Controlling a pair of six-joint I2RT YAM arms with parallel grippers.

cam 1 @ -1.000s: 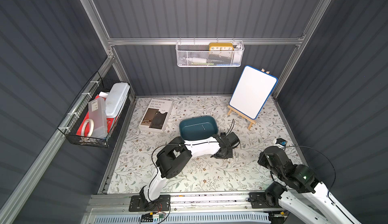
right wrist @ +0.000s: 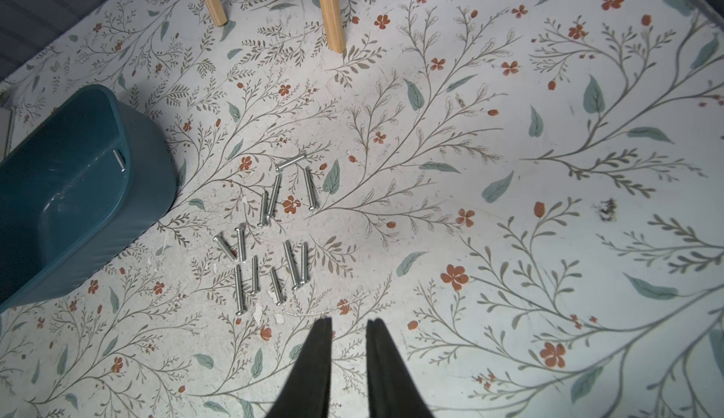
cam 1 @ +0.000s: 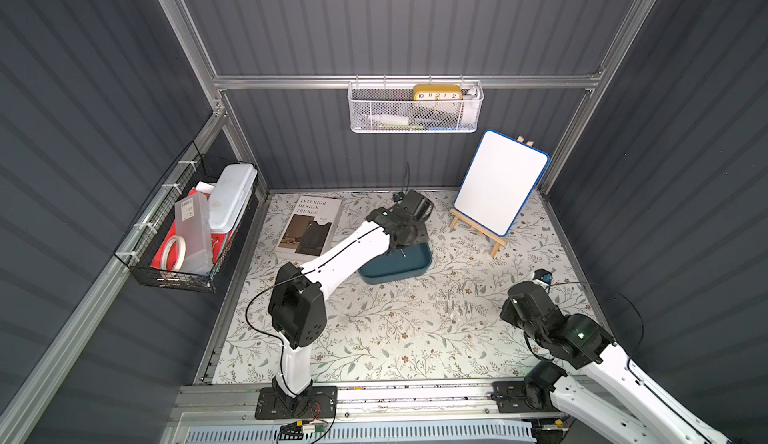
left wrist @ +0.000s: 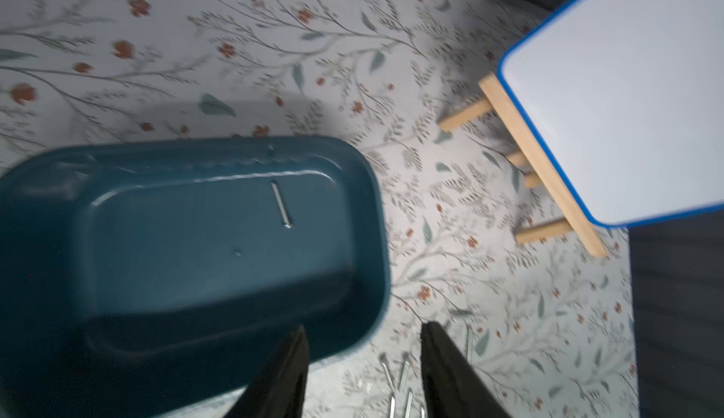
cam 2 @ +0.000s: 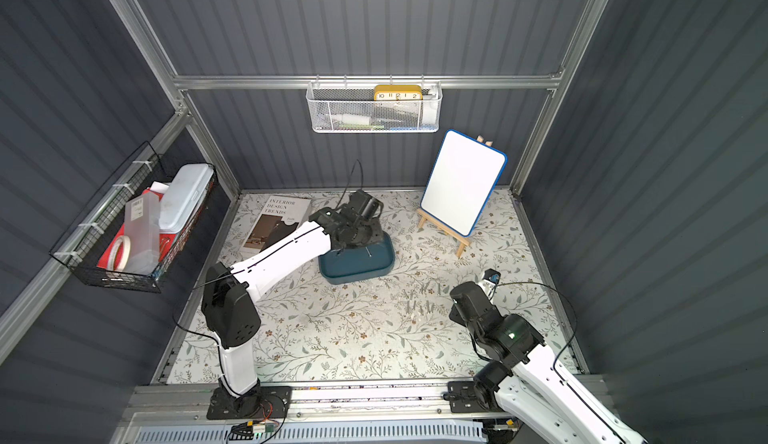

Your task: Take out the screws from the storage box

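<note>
The teal storage box [left wrist: 181,252] holds a screw [left wrist: 280,203] near its back right in the left wrist view. My open left gripper is above the box's front right, nothing between its fingers. Several screws [right wrist: 292,263] lie loose on the floral table to the right of the box. In the right wrist view my right gripper hangs in front of these screws, part open, with nothing seen between its fingers.
A whiteboard [cam 1: 500,179] on a wooden easel stands at the back right, a book [cam 1: 308,228] at the back left. A wire basket [cam 1: 212,280] hangs left, a white one [cam 1: 376,123] at the back. The front and right of the table are mostly clear.
My left arm has risen from the screws on the table and moved back-left over the box. The right arm has shifted slightly leftward.
</note>
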